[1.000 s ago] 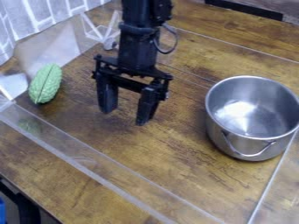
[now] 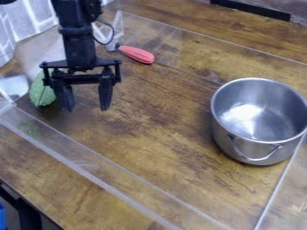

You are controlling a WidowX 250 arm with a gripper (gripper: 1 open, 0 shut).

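Note:
My black gripper (image 2: 85, 95) hangs low over the left of the wooden table, open, with no object visible between its fingers. Just behind its left finger is a green vegetable-like object (image 2: 42, 91), partly hidden. A pink object (image 2: 136, 54) lies further back, right of the arm. A steel pot (image 2: 259, 113) stands at the right, empty.
Clear plastic edging runs along the near and right parts of the table (image 2: 156, 144). A white cloth or sheet lies at the back left. The middle of the table is bare.
The gripper has moved left from the middle of the table to beside the green object, uncovering the pink object.

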